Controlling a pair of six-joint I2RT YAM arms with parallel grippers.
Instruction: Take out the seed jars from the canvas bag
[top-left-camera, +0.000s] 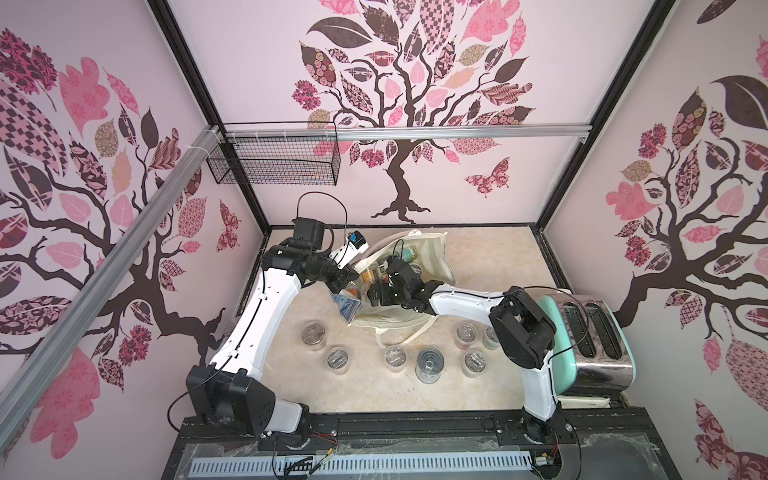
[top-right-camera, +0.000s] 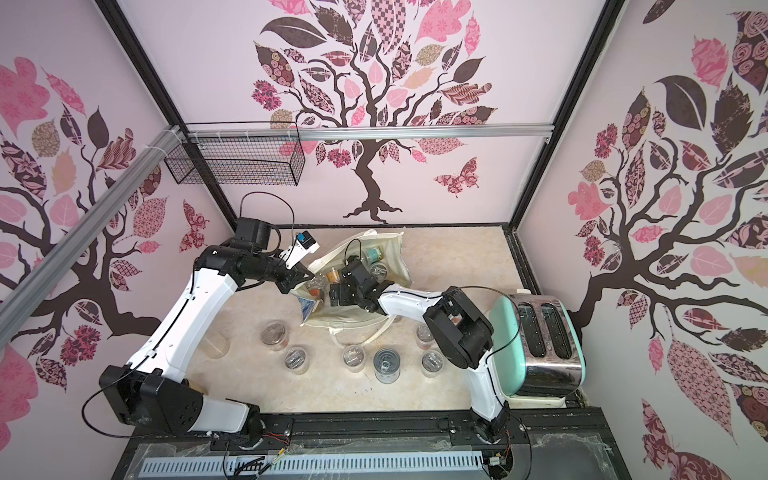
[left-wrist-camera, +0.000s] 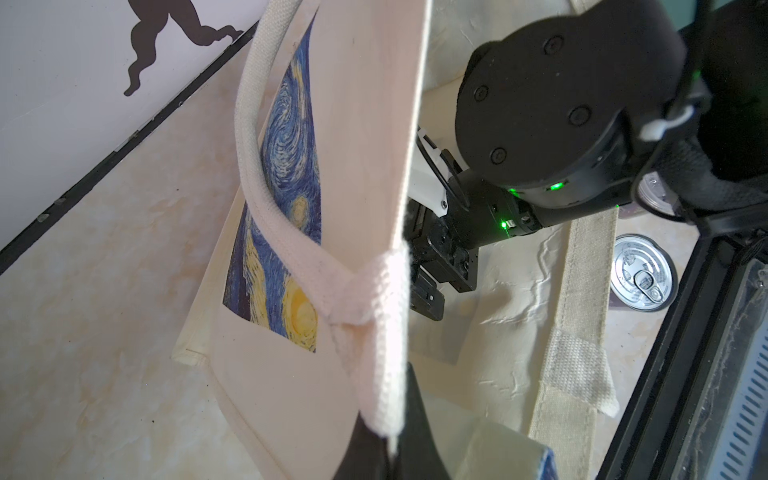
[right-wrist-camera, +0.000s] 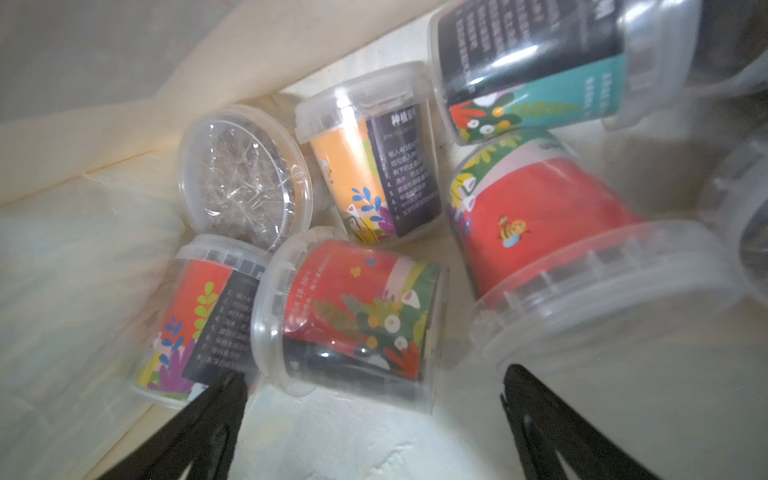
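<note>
The canvas bag lies open on the table, holding several seed jars with red, orange and teal labels, among them a red one and an orange one. My right gripper reaches into it, open above the jars, nothing between its fingers. My left gripper is shut at the bag's left rim, by the rope handle; whether it pinches fabric is hard to tell.
Several jars and a can stand along the front of the table. A mint toaster sits at the right. The back right tabletop is clear.
</note>
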